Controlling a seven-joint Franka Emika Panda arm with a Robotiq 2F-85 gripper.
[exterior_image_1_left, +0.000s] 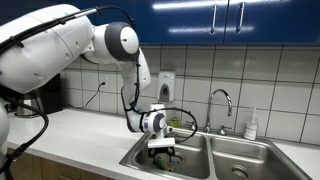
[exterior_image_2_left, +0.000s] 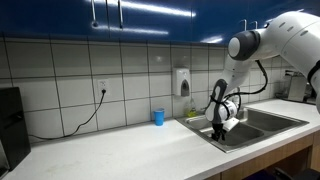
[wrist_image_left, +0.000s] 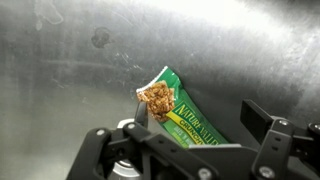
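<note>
A green granola bar packet (wrist_image_left: 190, 118) lies on the metal floor of the sink in the wrist view, with a picture of the bar at its upper left end. Over it my gripper stands open, one finger to either side of the packet. Its lower end is hidden behind the gripper's body. From the first exterior view, the gripper (exterior_image_1_left: 161, 150) is down in the left basin, with a bit of green from the packet (exterior_image_1_left: 162, 161) showing just below it. Whether the fingers touch the packet cannot be told.
The sink (exterior_image_1_left: 208, 160) has a second basin to the right, with a faucet (exterior_image_1_left: 228, 105) behind. A soap bottle (exterior_image_1_left: 252, 125) stands at the back right. The white counter (exterior_image_1_left: 85, 135) to the left has a kettle and a black appliance at its far end. A blue cup (exterior_image_2_left: 159, 117) stands near the wall.
</note>
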